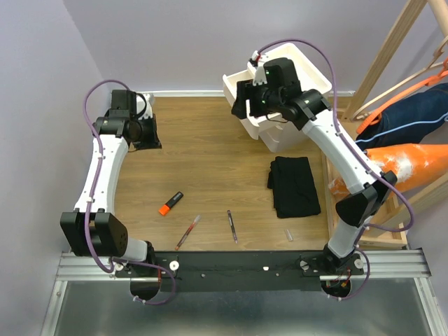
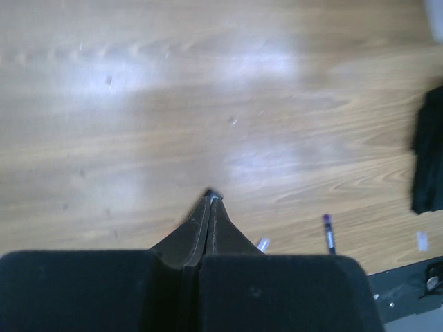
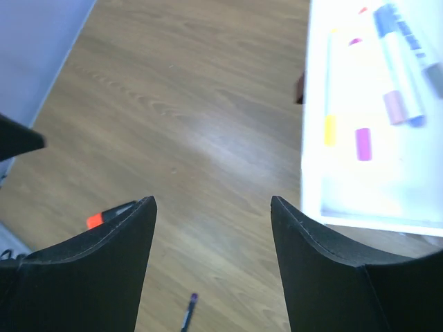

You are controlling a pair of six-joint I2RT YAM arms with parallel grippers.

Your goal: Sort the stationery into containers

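On the table lies a black highlighter with an orange end (image 1: 170,204), turned diagonally; its orange end also shows in the right wrist view (image 3: 94,220). A red-tipped pen (image 1: 187,232) and a dark pen (image 1: 232,227) lie near the front edge. My left gripper (image 1: 155,145) is shut over the left side of the table, clear of these items, with nothing visible between its fingertips. My right gripper is open and empty, beside the white containers at the back. An open white tray (image 3: 313,159) holds several pens and markers.
A taller white box (image 1: 288,137) stands at the back right, with a folded black cloth (image 1: 294,187) in front of it. A small clear piece (image 1: 289,235) lies near the front edge. A wooden frame (image 1: 383,52) bounds the right side. Mid-table is bare.
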